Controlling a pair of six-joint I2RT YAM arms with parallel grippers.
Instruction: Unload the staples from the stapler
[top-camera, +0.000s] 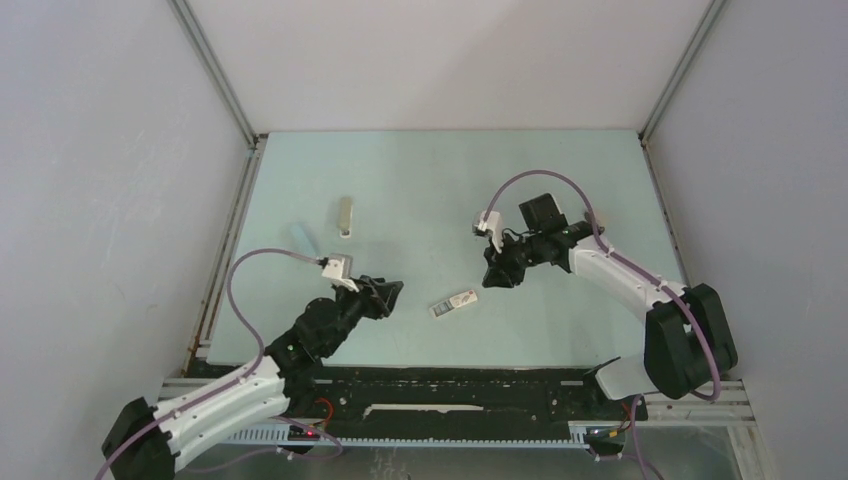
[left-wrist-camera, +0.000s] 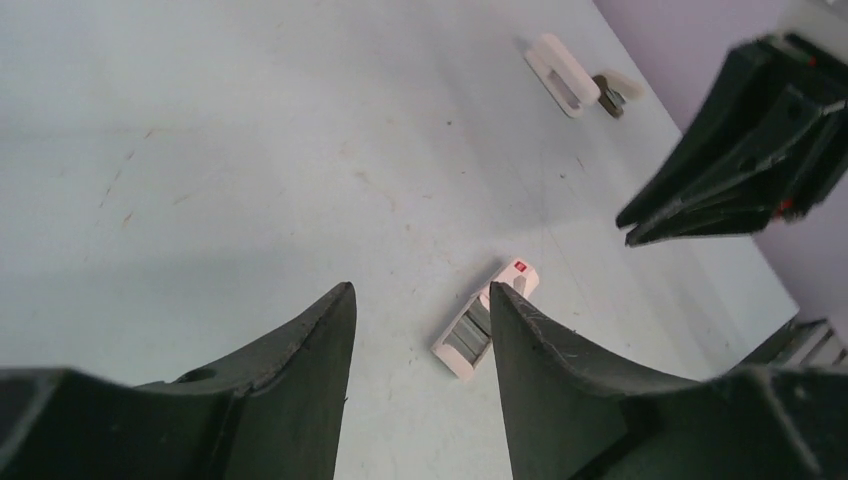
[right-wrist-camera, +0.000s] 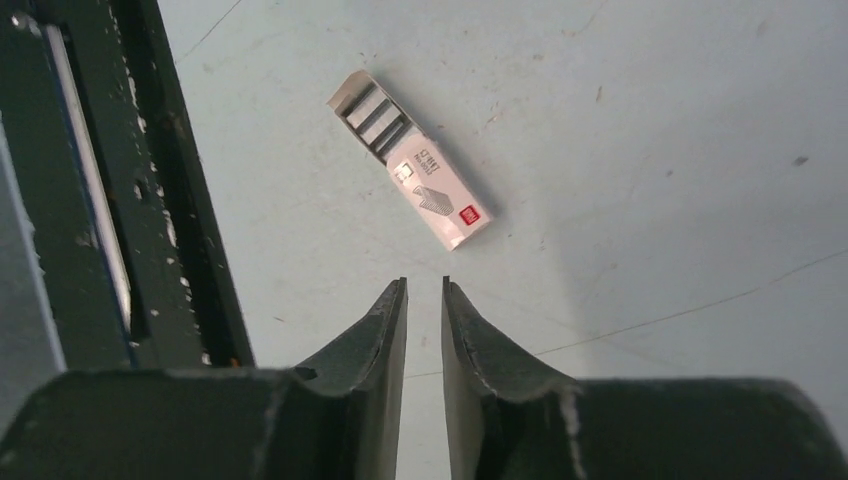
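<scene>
A small white staple box (top-camera: 454, 304) lies flat on the table between the two arms. In the right wrist view the box (right-wrist-camera: 410, 155) has its inner tray slid partly out at one end, showing grey strips inside. My left gripper stands open to the left of the box, with nothing between its fingers. To the box's right, my right gripper is partly open, with a narrow empty gap between the fingertips. Neither gripper touches the box. A white stapler-like object (left-wrist-camera: 562, 75) lies at the far right, mostly hidden by the right arm from above.
At the left of the table lie a long beige object (top-camera: 345, 216) and a light blue one (top-camera: 302, 239). A small dark and beige object (left-wrist-camera: 612, 92) sits beside the white one. Clear table (top-camera: 430, 180) stretches across the back and middle.
</scene>
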